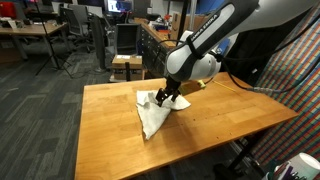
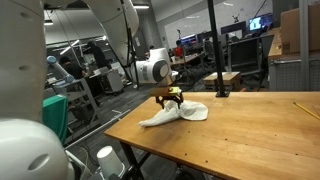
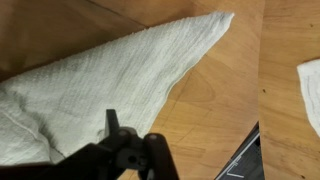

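Observation:
A white cloth [image 1: 152, 120] lies rumpled on the wooden table, with one long corner stretched toward the near side and a bunched part under my gripper. In the second exterior view the cloth [image 2: 192, 111] spreads to both sides of the gripper [image 2: 169, 100]. From the wrist camera, the cloth [image 3: 120, 80] fills the left, its pointed corner flat on the wood. My gripper [image 1: 166, 97] is open, pointing down just above or at the bunched part; contact cannot be told. Its dark fingers [image 3: 112, 125] show at the bottom of the wrist view.
Bare wooden table [image 1: 105, 135] lies around the cloth, with plenty of room left and right. Another white patch [image 3: 313, 92] shows at the wrist view's right edge. A black chair [image 1: 127, 42] stands behind the table.

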